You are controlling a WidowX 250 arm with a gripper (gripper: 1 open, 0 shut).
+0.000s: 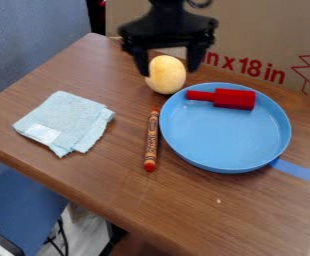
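My black gripper (167, 55) hangs at the top of the view, open, its two fingers spread above and around the upper part of a pale yellow round object (167, 76) on the wooden table. To the right, a blue plate (225, 142) holds a red object (233, 98) with a narrow handle on its left. An orange-brown stick (152, 140) lies left of the plate. A folded light blue cloth (64, 122) is at the left.
A cardboard box (278, 40) stands behind the table (144, 210). The table's left edge drops toward blue padding. The front part of the table is clear.
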